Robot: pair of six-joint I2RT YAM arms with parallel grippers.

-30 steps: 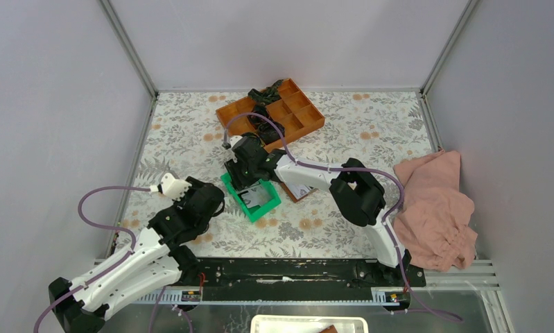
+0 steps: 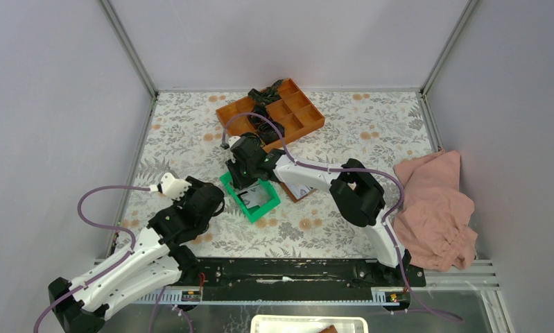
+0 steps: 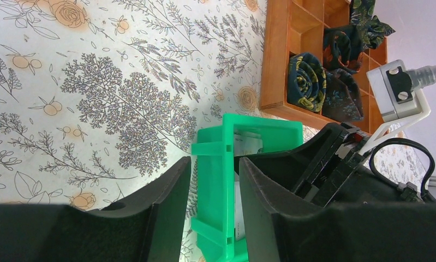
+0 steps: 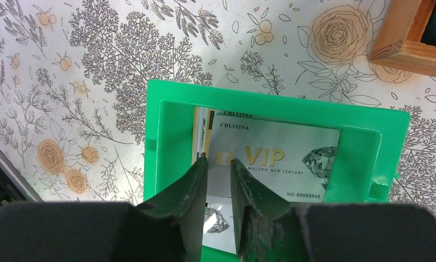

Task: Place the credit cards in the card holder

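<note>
The green tray (image 2: 265, 212) holds silver cards (image 2: 253, 196). In the right wrist view, a silver VIP card (image 4: 275, 147) lies on other cards inside the tray's rim (image 4: 281, 101). My right gripper is over that card's left part, its fingers a little apart; no card is clearly held between them. A brown-edged item with a pale surface (image 2: 299, 191), partly under the right arm, may be the card holder. My left gripper stands open and empty, left of the tray in the top view.
A wooden compartment box (image 2: 303, 114) with dark rolled cloths stands behind the tray. Pink cloth (image 2: 437, 211) lies at the right edge. A white tray (image 2: 281, 326) sits at the front. Patterned tabletop is clear at front middle and back right.
My right gripper's fingers have shifted slightly over the tray. The left arm, the tray and the other objects look unmoved.
</note>
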